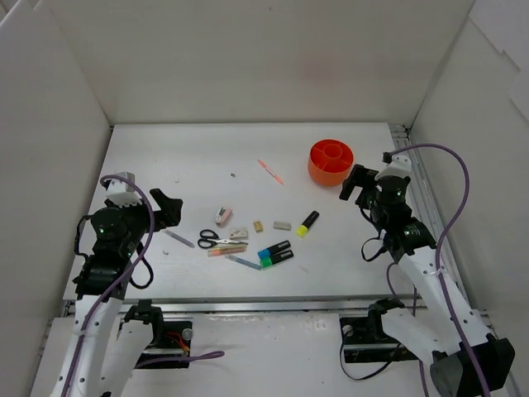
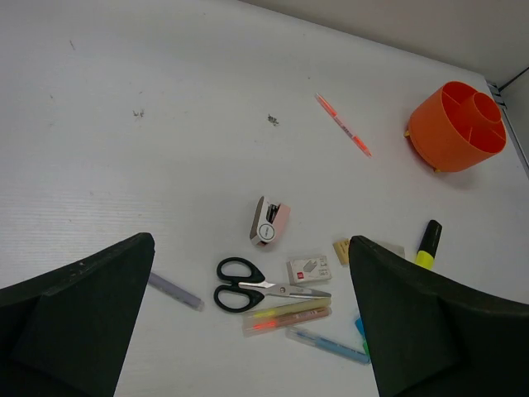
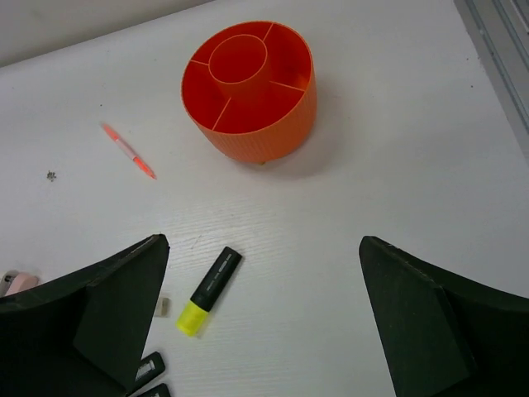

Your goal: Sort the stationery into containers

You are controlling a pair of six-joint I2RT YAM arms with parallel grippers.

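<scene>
An orange round holder point(image 1: 321, 171) with several empty compartments stands at the back right. Left of it lies an orange pen point(image 3: 128, 150). Scissors point(image 2: 240, 285) with black handles, a pink stapler point(image 2: 269, 222), an eraser box point(image 2: 309, 269), two pens in a clear sleeve point(image 2: 288, 316), a blue pen point(image 2: 327, 344) and a grey pen point(image 2: 176, 292) lie around the table's middle. A black-yellow highlighter point(image 3: 209, 291) rests apart from the blue highlighter point(image 1: 274, 249) and green highlighter point(image 1: 277, 259). My left gripper point(image 1: 175, 208) and right gripper point(image 1: 351, 180) both hang open and empty.
Two small blocks, one tan point(image 1: 258, 226) and one grey point(image 1: 282, 226), sit between stapler and highlighters. The white table is bare at the back left and front right. A metal rail point(image 1: 248, 306) runs along its front edge.
</scene>
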